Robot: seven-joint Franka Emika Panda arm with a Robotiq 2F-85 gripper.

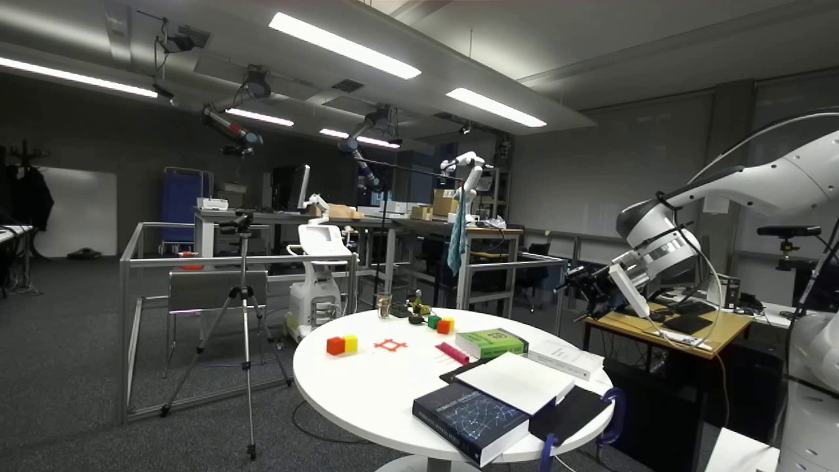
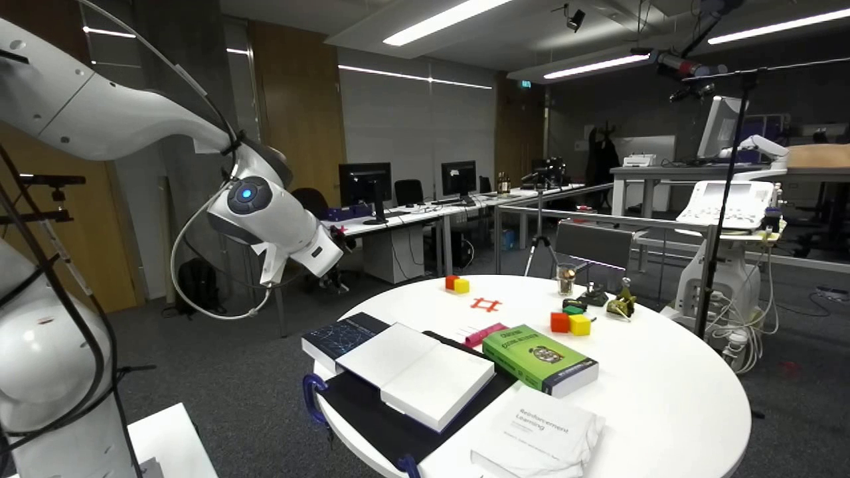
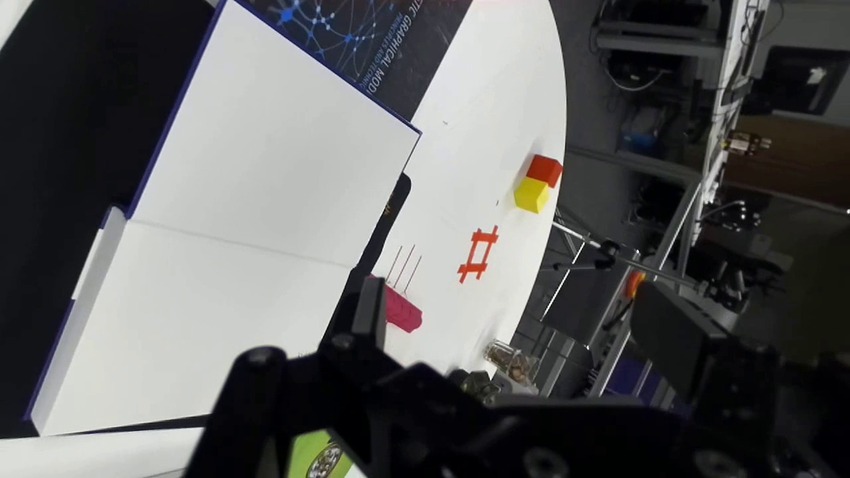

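Note:
High above the floor beside the round white table, my gripper [image 1: 569, 303] is open, its two fingers wide apart and nothing held between them. In the wrist view one finger [image 3: 368, 315] overlaps the view of the magenta object [image 3: 403, 309]. An open book with blank pages [image 2: 426, 370] lies on a black mat [image 2: 362, 406] at the table's near side. Around it are a dark blue book [image 1: 472, 417], a green book [image 2: 538, 354] and a white book [image 2: 542, 430]. Red and yellow cubes [image 3: 538, 183] touch each other near the far rim.
A red tape outline [image 3: 479, 253] marks the tabletop. Another cube group [image 2: 570, 322], small dark tools [image 2: 621, 303] and a glass [image 2: 566, 279] stand toward the back. Blue clamps [image 1: 615, 415] grip the table edge. Bare white table [image 1: 362, 393] lies left of the books.

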